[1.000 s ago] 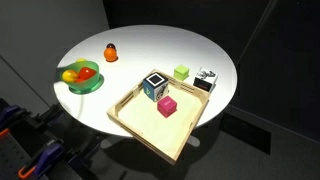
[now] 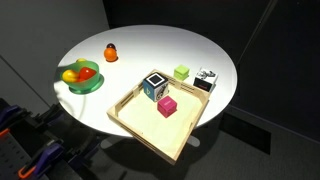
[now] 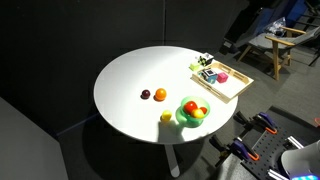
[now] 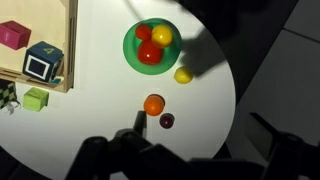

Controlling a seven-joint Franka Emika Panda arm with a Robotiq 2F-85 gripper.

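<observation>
Spread open over the white round table, my gripper has its dark fingers (image 4: 136, 130) wide apart at the bottom of the wrist view. A small dark purple ball shows between them, on the table below. A green bowl (image 4: 129, 55) holds two red pieces and a yellow one. Beside it on the bare table lies a yellow piece (image 4: 183, 75). An orange ball (image 4: 154, 104) and a small dark purple ball (image 4: 167, 121) sit near each other, between the fingers' outlines in this view but clear of any grip.
A shallow wooden tray (image 2: 182, 144) holds a blue box (image 2: 155, 87) and a pink cube (image 2: 167, 106). Past its far edge are a light green cube (image 2: 181, 73) and a black-and-white box (image 2: 206, 79). The table's far middle (image 2: 165, 48) is bare.
</observation>
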